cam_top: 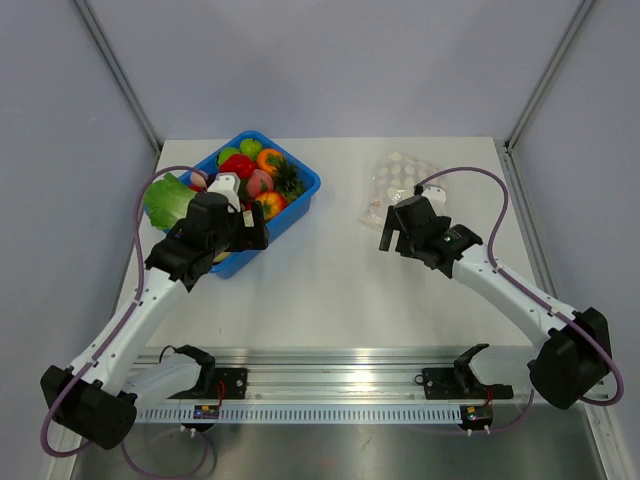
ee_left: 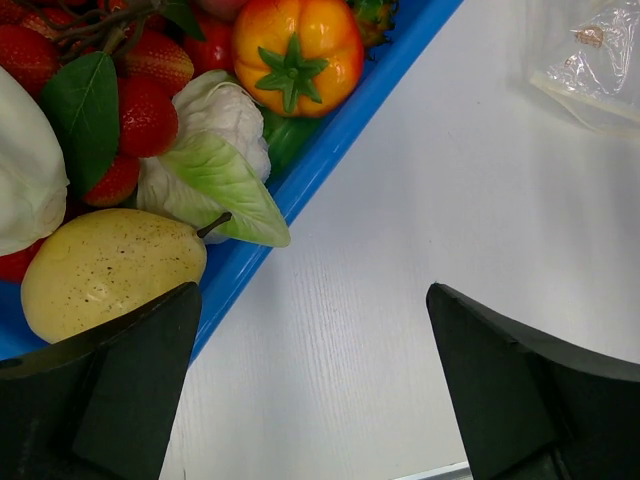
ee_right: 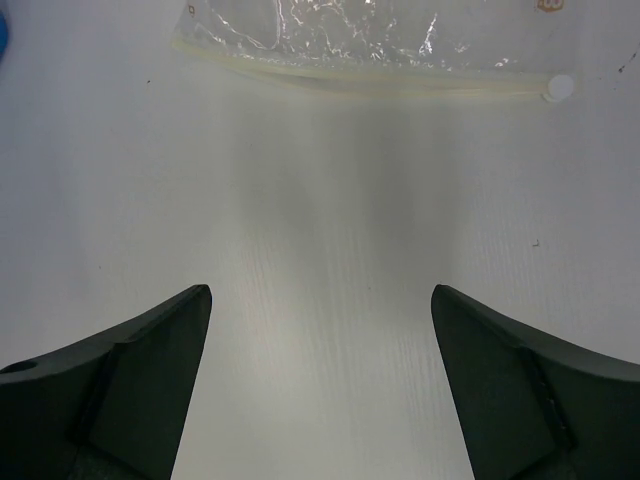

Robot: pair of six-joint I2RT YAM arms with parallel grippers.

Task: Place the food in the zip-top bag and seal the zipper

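Note:
A clear zip top bag (cam_top: 400, 180) lies flat at the back right of the table, its zipper edge with a round white slider (ee_right: 560, 88) facing the front. Plastic food fills a blue basket (cam_top: 309, 190) at the back left, including an orange-red pepper (ee_left: 298, 55), a yellow pear-like fruit (ee_left: 112, 268) and several strawberries (ee_left: 147, 114). Above the basket's front right rim hovers my left gripper (cam_top: 255, 228), open and empty. My right gripper (cam_top: 389, 239) is open over bare table, just in front of the bag, with nothing between its fingers.
Between the basket and the bag the white table (cam_top: 320, 290) is bare, and its front middle is clear too. A metal rail (cam_top: 340, 413) runs along the front edge. Grey walls enclose the back and sides.

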